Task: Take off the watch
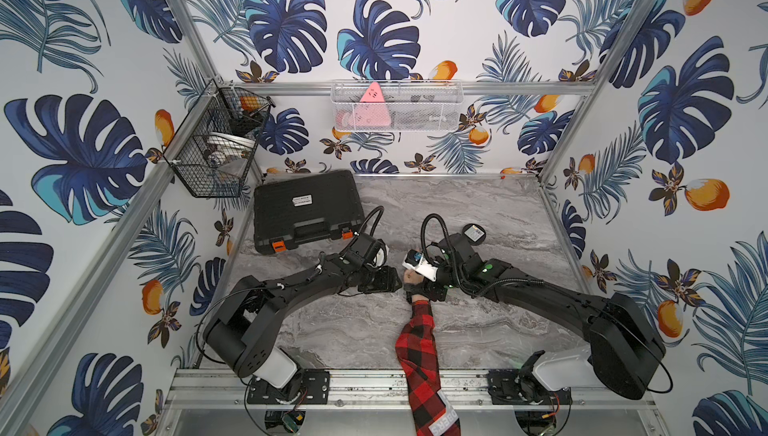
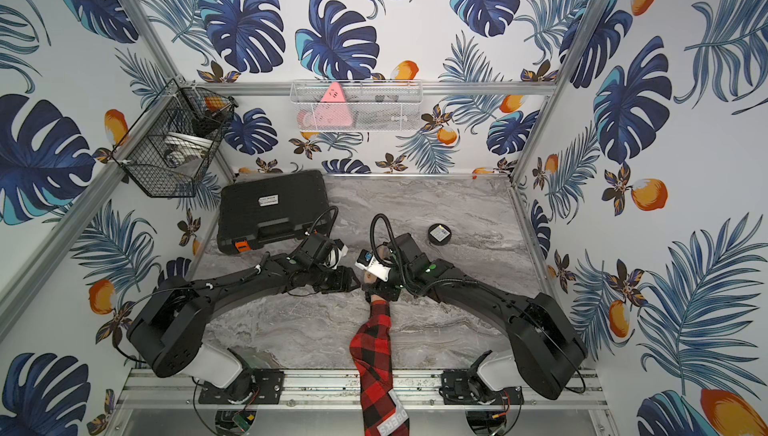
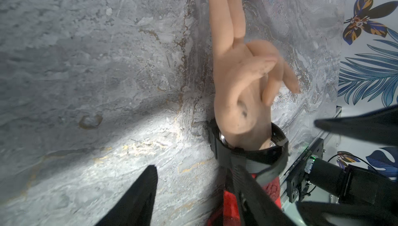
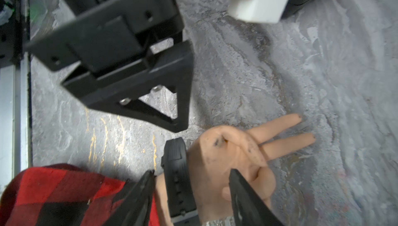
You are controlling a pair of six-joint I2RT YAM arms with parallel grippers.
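Note:
A fake hand (image 3: 244,97) in a red-and-black checked sleeve (image 1: 418,348) lies palm up on the table. Around its wrist goes the black watch strap (image 3: 232,155), which stands off from the skin on one side in the left wrist view. No watch face can be made out. My left gripper is open beside the wrist, nothing between its fingers. My right gripper stands with its fingers apart over the wrist, and the strap (image 4: 178,180) shows between them in the right wrist view; contact cannot be judged.
A black case (image 1: 308,210) occupies the table's back left. Behind the right arm lies a round black object (image 1: 473,234). Bare tabletop (image 1: 416,199) shows at the back middle. My two grippers are close together around the wrist.

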